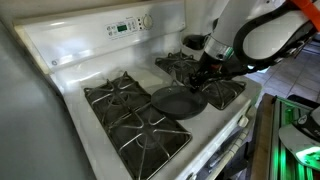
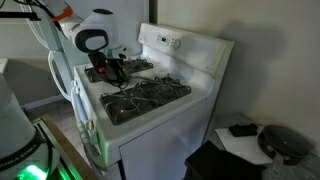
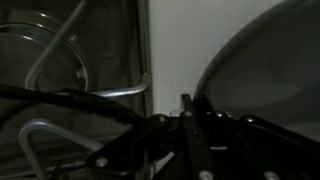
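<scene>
A dark round pan [image 1: 178, 104] lies on the white middle strip of the stove, between the two sets of burners. My gripper [image 1: 196, 86] reaches down over its right side. In the wrist view the pan's curved rim [image 3: 228, 55] fills the right part, and the tips of my gripper are together right at that rim. Nothing clearly shows between the fingers; the dark image does not tell whether they touch the rim. From exterior view 2, the arm largely hides the pan.
Black burner grates [image 1: 147, 138] stand to the left of the pan, others [image 1: 222, 92] to its right. A small pot [image 1: 193, 44] is at the back right. The control panel [image 1: 125, 28] rises behind. Another dark pan lies off to the side.
</scene>
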